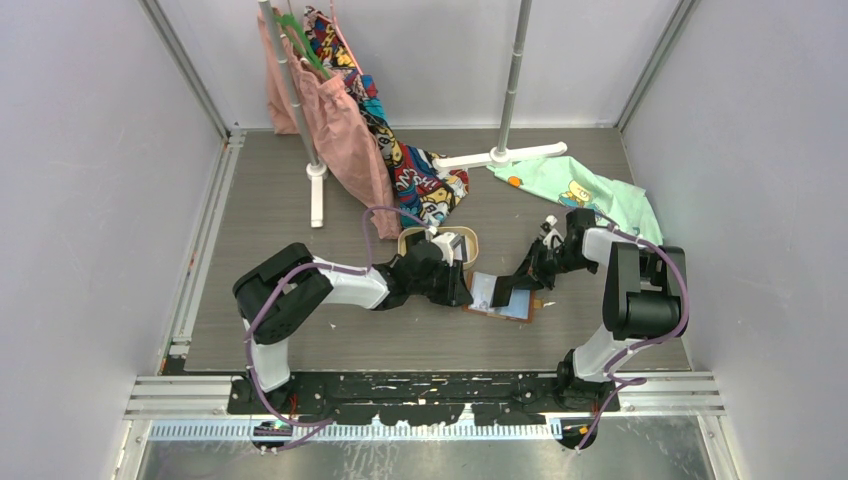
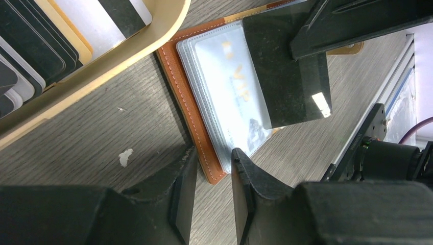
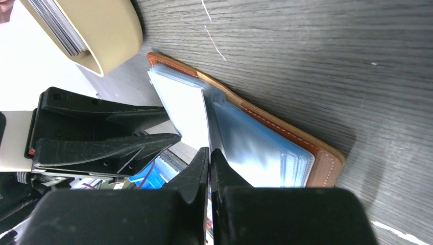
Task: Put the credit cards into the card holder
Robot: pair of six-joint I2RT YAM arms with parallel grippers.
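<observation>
The open card holder (image 2: 189,109), brown leather with clear sleeves (image 2: 230,76), lies on the table. A dark card (image 2: 278,89) stands over the sleeves in the left wrist view. My right gripper is shut on this thin card, seen nearly edge-on from the right wrist. Whether the card's lower edge is inside a sleeve, I cannot tell. At the holder's near left corner, my left gripper is closed around the sleeve edge, its fingers (image 2: 186,173) on either side. In the top view, both grippers meet at the holder (image 1: 515,318).
A beige box (image 1: 470,235) with several cards upright in it stands just behind the left gripper. Clothes hang at the back left, and a green cloth (image 1: 590,192) lies at the back right. Bare table (image 1: 420,345) shows in front.
</observation>
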